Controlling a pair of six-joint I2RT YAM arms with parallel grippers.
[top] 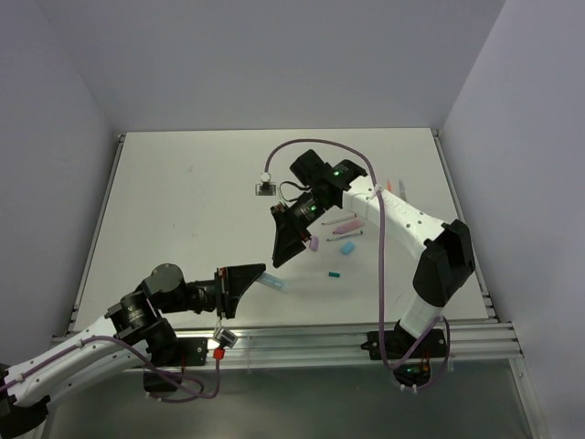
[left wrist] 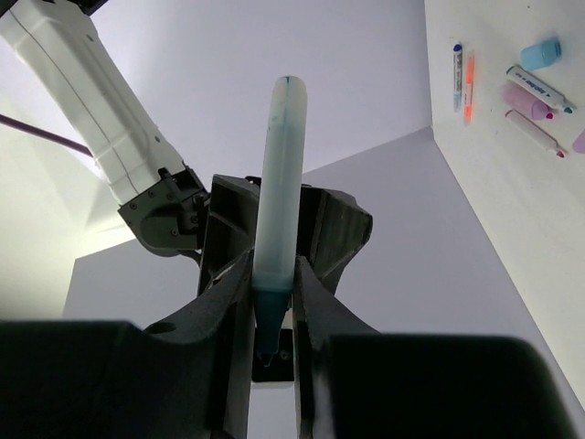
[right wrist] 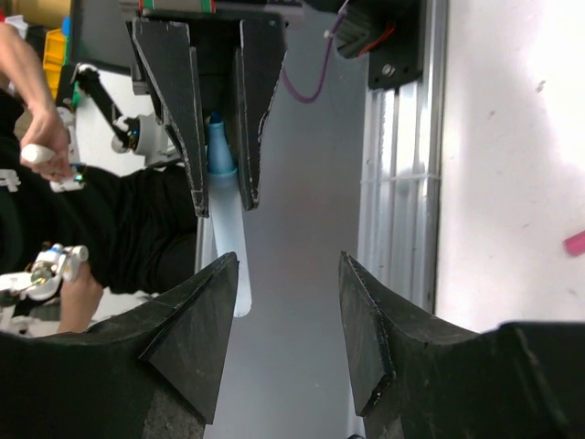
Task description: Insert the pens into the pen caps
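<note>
My left gripper [top: 258, 273] is shut on a translucent pale-blue pen, held with its teal end between the fingers and its pale end sticking out, seen also in the right wrist view [right wrist: 228, 229]. My right gripper [top: 283, 251] hangs just above and behind it, fingers apart [right wrist: 187, 338], nothing between them. On the table in the left wrist view lie a blue cap [left wrist: 541, 53], a purple cap [left wrist: 578, 142], a pink marker [left wrist: 526, 99] and several other pens [left wrist: 535, 133].
The white table [top: 183, 201] is clear on its left half. A small teal cap [top: 334, 274] lies near the front right. The front rail [top: 274, 334] runs along the near edge.
</note>
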